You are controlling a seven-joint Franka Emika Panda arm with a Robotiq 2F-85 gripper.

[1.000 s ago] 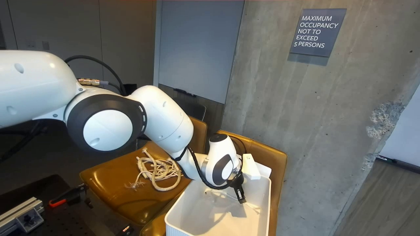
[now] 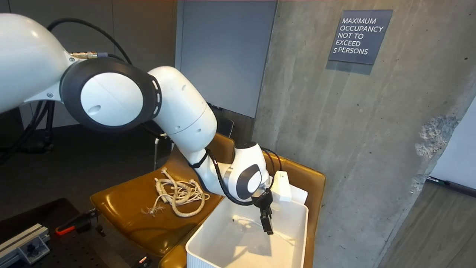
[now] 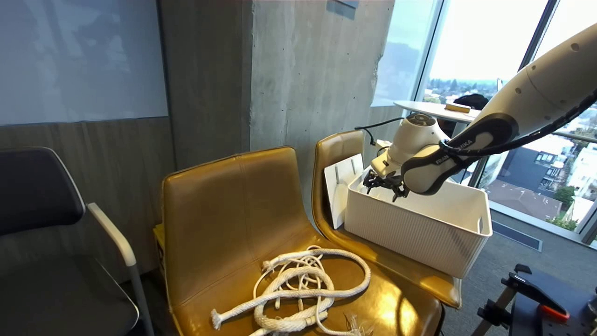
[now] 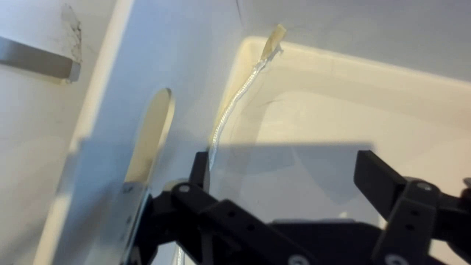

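Observation:
My gripper is open, its black fingers wide apart with nothing between them. In exterior view 1 the gripper (image 2: 267,225) points down within the outline of the white bin (image 2: 203,236). A thin white rope (image 4: 234,99) with a taped, frayed end runs along the bin's inner end wall, passing close beside the left finger and partly hidden by it. Whether they touch I cannot tell. Exterior view 2 has the gripper (image 3: 382,193) at the end of the bin (image 3: 408,235) by the white panel. A coiled thick white rope (image 3: 319,291) lies on the neighbouring tan chair.
The bin rests on a second tan chair (image 3: 324,162), close to the concrete wall (image 2: 357,156). Its handle slot (image 4: 152,132) is left of the fingers. A white panel (image 3: 338,185) leans beside it. Much of the bin floor (image 4: 353,119) is bare.
The arm's elbow and wrist have risen in exterior view 1, and the gripper has shifted slightly left. The coil on the chair and the bin look almost unmoved.

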